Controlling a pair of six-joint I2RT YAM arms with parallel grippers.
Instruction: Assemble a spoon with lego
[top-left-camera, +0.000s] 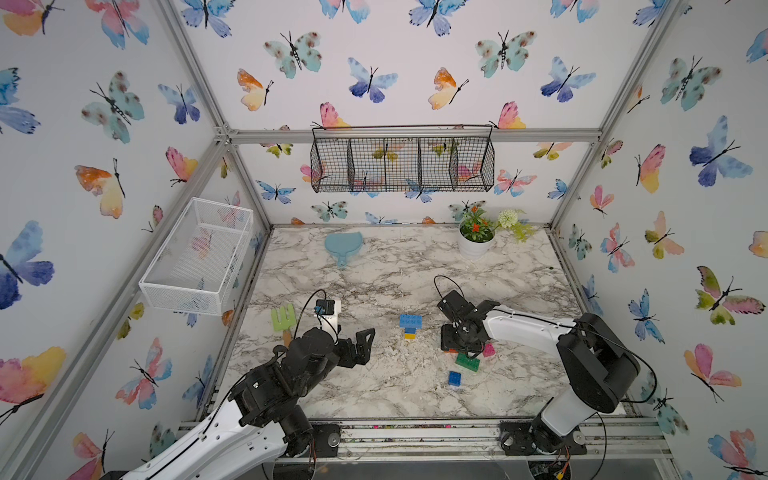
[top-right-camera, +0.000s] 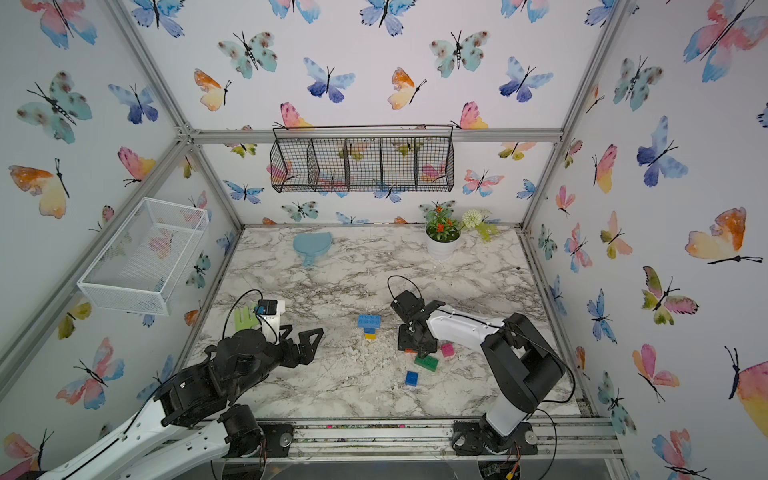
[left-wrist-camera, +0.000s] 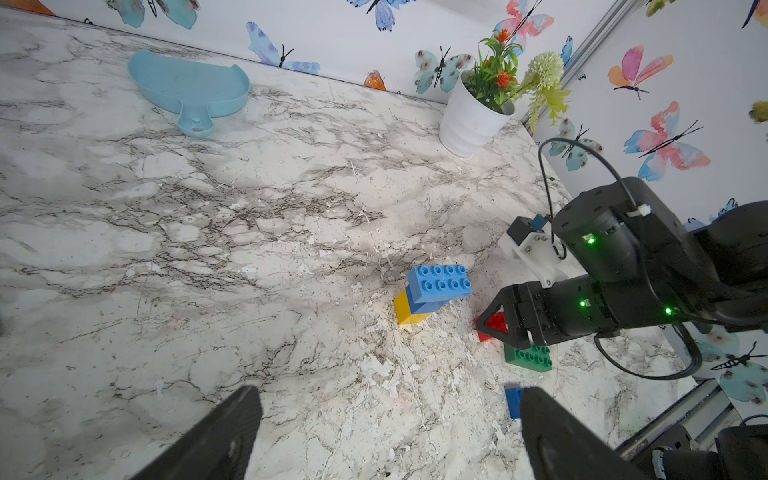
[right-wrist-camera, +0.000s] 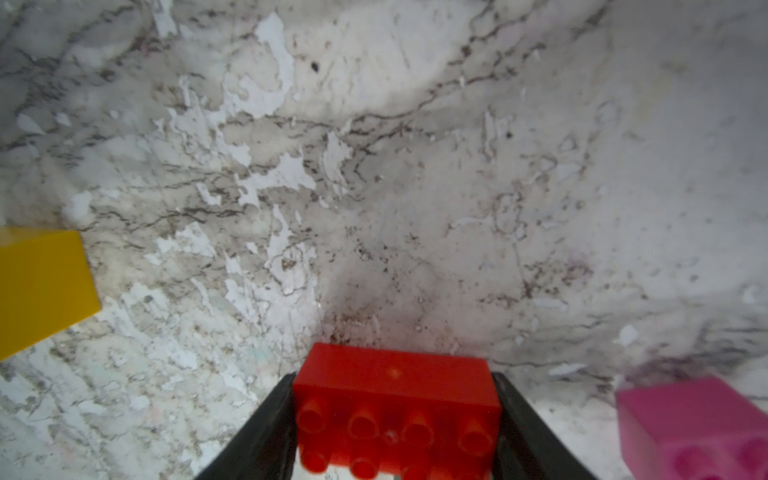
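Observation:
At mid-table stands a small stack (top-left-camera: 409, 326): a light blue brick (left-wrist-camera: 439, 283) on top, a darker blue one under it, a yellow brick (left-wrist-camera: 409, 310) at the bottom. My right gripper is shut on the red brick (right-wrist-camera: 396, 376), one finger at each end of it, studs facing the camera. Right of it in the right wrist view is a pink brick (right-wrist-camera: 696, 428). A green brick (top-left-camera: 468, 363) and a blue brick (top-left-camera: 454, 378) lie nearer the front. Over the table's left half, my left gripper (top-left-camera: 364, 348) stands open and empty.
A light blue dustpan (top-left-camera: 343, 246) and a potted plant (top-left-camera: 476, 236) stand at the back. The green fork-like tool (top-left-camera: 283, 317) lies beside the left arm. Bare table spreads between the stack and the back wall.

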